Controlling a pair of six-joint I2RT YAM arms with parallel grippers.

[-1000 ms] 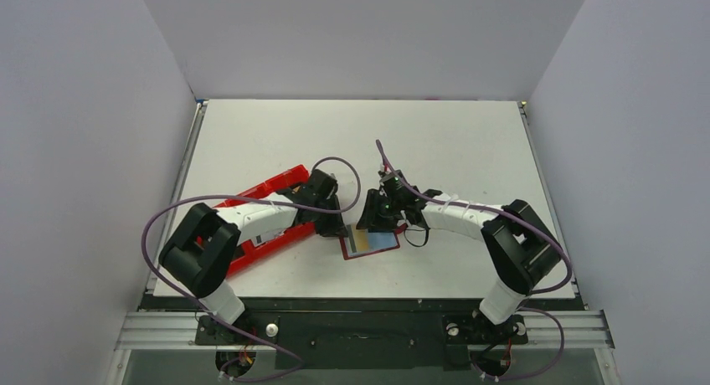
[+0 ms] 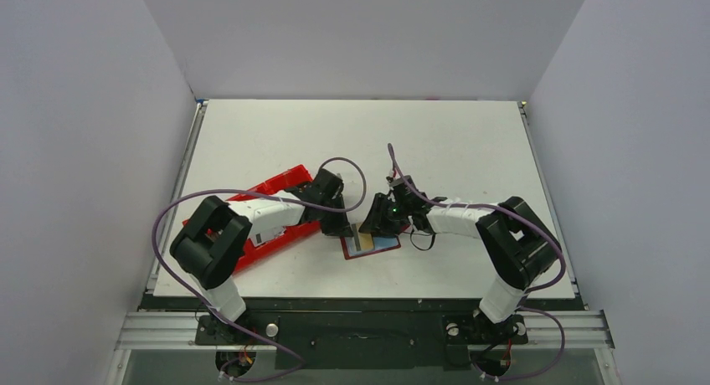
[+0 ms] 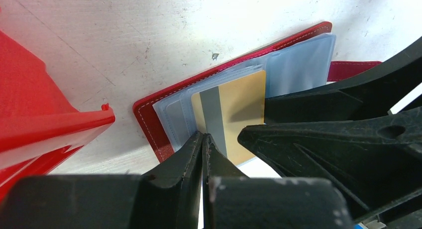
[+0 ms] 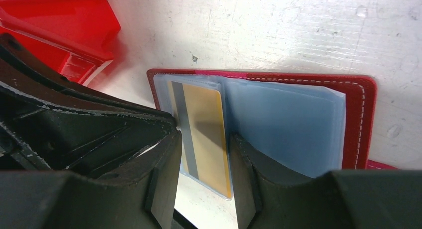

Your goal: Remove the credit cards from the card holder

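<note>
The red card holder (image 2: 368, 253) lies open on the table, its clear sleeves showing. A gold card with a grey stripe (image 3: 239, 104) (image 4: 205, 139) sits in a sleeve. My left gripper is shut at the card's striped end, nothing visible between its fingers. My right gripper is part open over the gold card, one finger on each side of it, its tips touching the sleeves; whether it grips the card is not clear.
A red tray (image 2: 272, 247) lies left of the holder, under the left arm. The table (image 2: 452, 134) is clear at the back and front right.
Both arms have shifted slightly to the right over the last second, staying close together over the card holder.
</note>
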